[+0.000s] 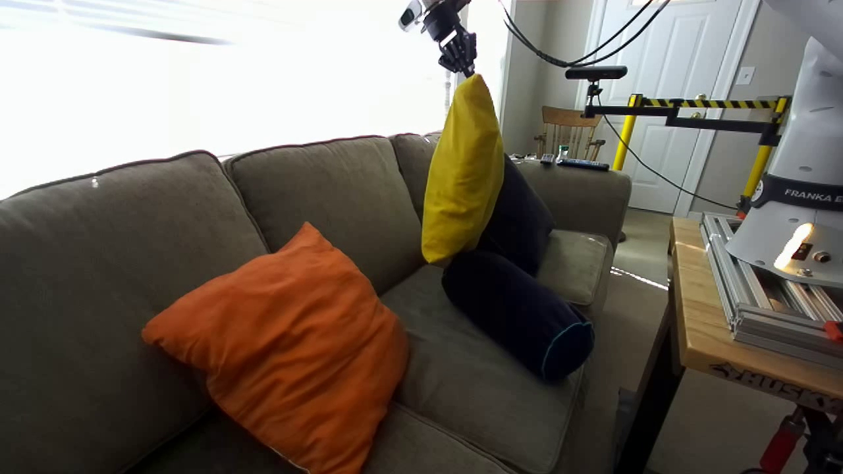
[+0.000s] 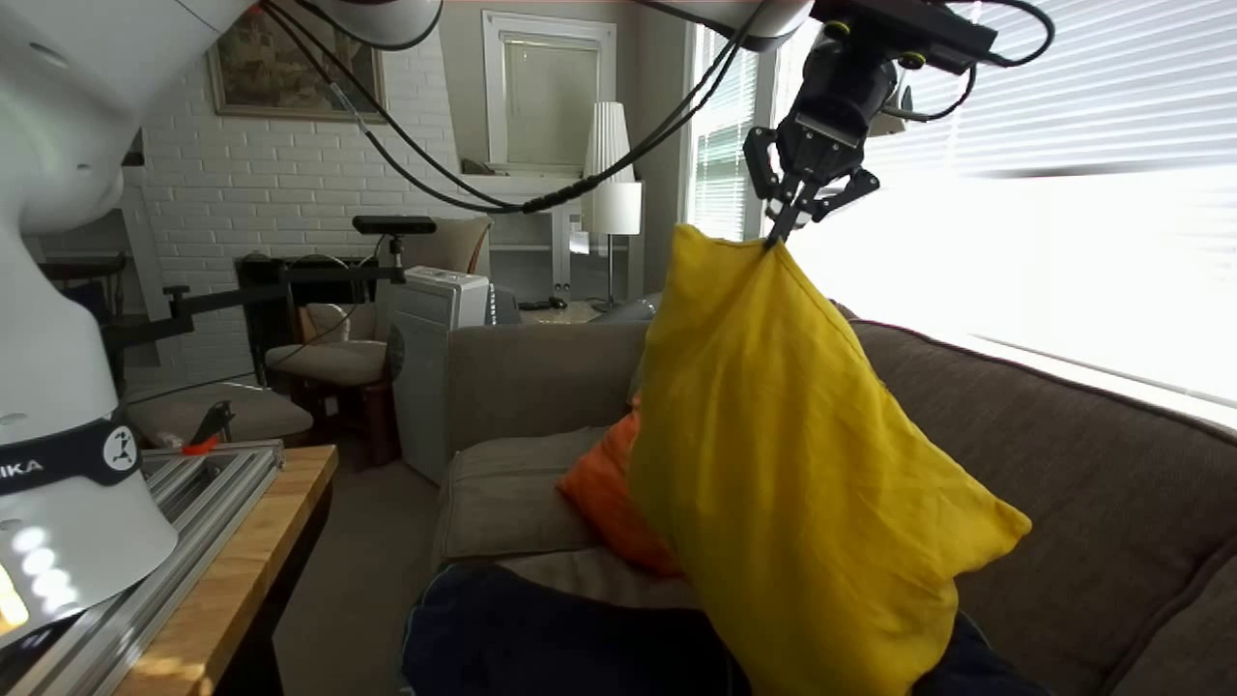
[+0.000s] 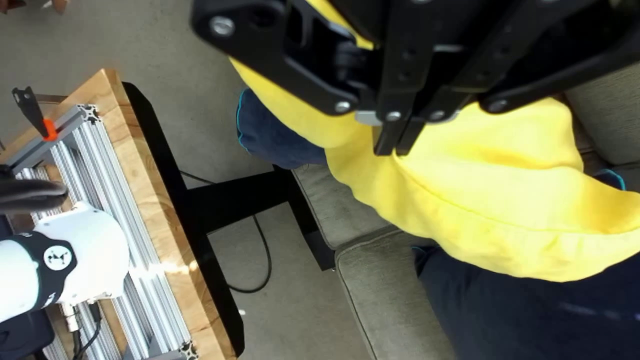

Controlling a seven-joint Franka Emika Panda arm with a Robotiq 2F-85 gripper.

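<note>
By its top edge a yellow pillow hangs from my gripper, which is shut on a pinch of its cloth. In exterior view 1 the yellow pillow is upright over the couch, its lower end at the dark blue bolster. A dark navy pillow leans behind it, partly covered. Farther along the couch lies an orange pillow. The wrist view has my closed fingertips against the yellow cloth, which spreads out below them.
The grey couch has its back along a bright window. A wooden table carrying the arm's base stands in front, with a strip of floor between. A remote lies on the couch's armrest. Cables hang beneath the arm.
</note>
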